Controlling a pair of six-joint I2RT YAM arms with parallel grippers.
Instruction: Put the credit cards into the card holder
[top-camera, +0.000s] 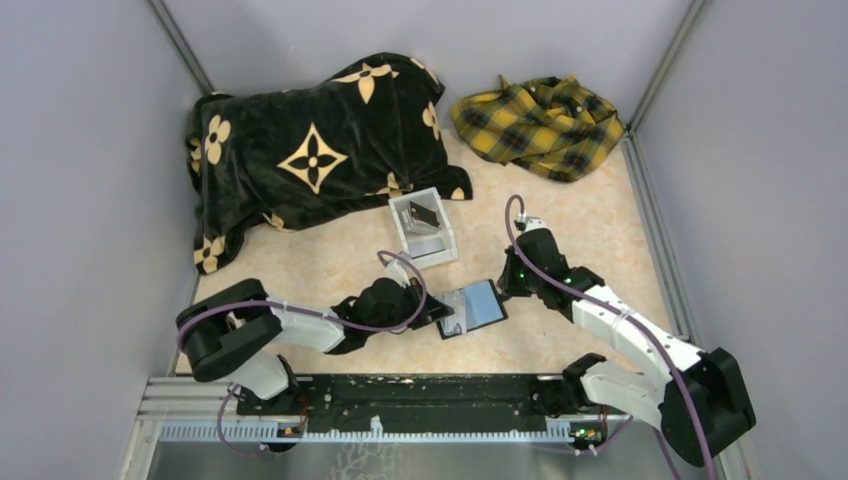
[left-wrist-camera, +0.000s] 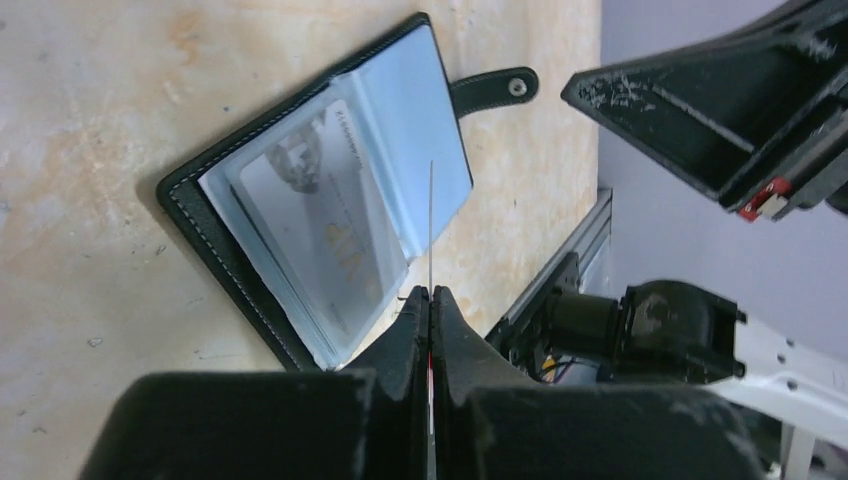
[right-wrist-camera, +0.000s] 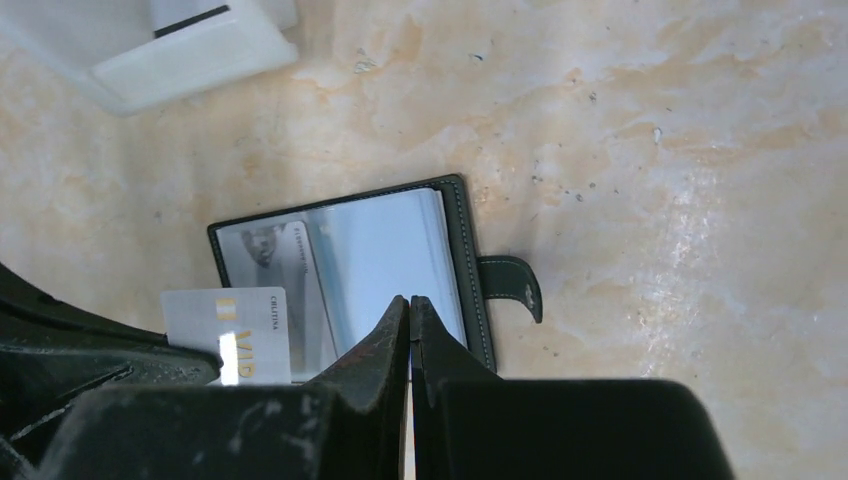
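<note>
The card holder (top-camera: 487, 303) lies open on the table, black-edged with pale blue sleeves. A silver VIP card (left-wrist-camera: 320, 210) sits in one of its clear sleeves. My left gripper is shut on a second silver card, which the left wrist view shows edge-on as a thin line. That card is held over the card holder's sleeve side, its printed face turned to the right wrist view. To the right of the holder, my right gripper is shut with nothing between its fingertips.
A white box (top-camera: 446, 225) with a dark item and other contents stands behind the holder. Farther back lie a black patterned blanket (top-camera: 270, 150) and a yellow plaid cloth (top-camera: 545, 125). Free table lies right of the holder.
</note>
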